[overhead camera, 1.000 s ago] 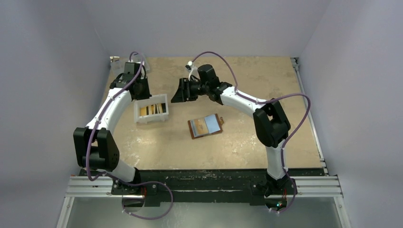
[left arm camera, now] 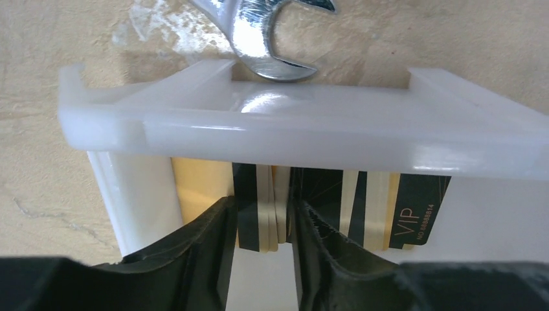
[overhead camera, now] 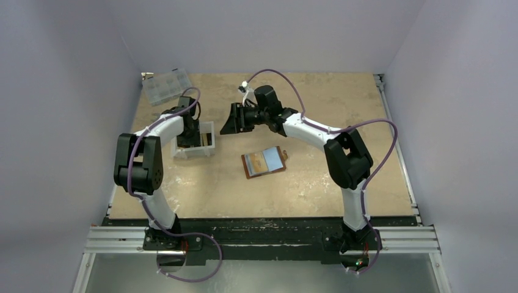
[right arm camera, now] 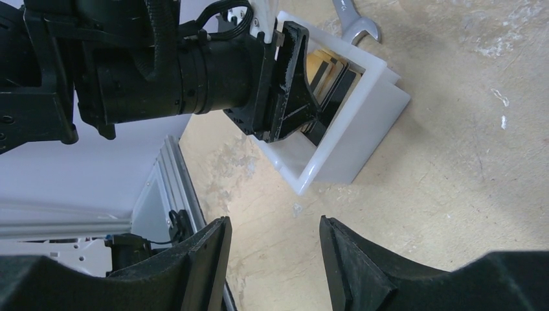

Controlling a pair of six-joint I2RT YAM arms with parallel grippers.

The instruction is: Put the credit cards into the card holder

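Note:
Several credit cards, black, gold and cream, stand in a row inside the white box [left arm camera: 324, 139]; one black card [left arm camera: 417, 207] reads VIP. My left gripper is part open, its fingertips down in the box on either side of a few of these cards. In the top view the left arm hides much of the row. My right gripper is open and empty, to the right of the box, above the table. The card holder [overhead camera: 246, 166], brown-edged with tan and pale blue inside, lies on the table in front of the right gripper.
A metal wrench [left arm camera: 256, 42] lies on the table beside the box. Behind the left arm is a clear plastic tray [overhead camera: 165, 87] at the back left. The right side of the table is otherwise free.
My left gripper has come forward from behind the box and down into the card row. The box has shifted slightly left. The right arm stays almost still.

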